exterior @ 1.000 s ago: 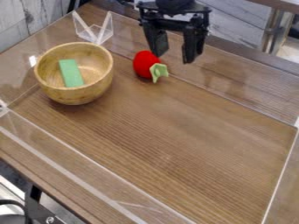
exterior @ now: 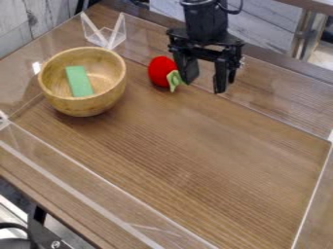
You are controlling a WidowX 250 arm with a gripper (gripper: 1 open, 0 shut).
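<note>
My black gripper [exterior: 204, 70] hangs open over the back middle of the wooden table [exterior: 196, 165]. Just left of it lies a red object with a green part [exterior: 163, 70], partly behind the gripper. A wooden bowl [exterior: 111, 60] on the left holds a green block [exterior: 78, 84].
The front and middle of the table are clear, as is the right side. A pale wall stands at the back left, and black cables show at the bottom left corner.
The gripper's fingers now reach lower in the view, beside the red object. The bowl and the red object look unmoved.
</note>
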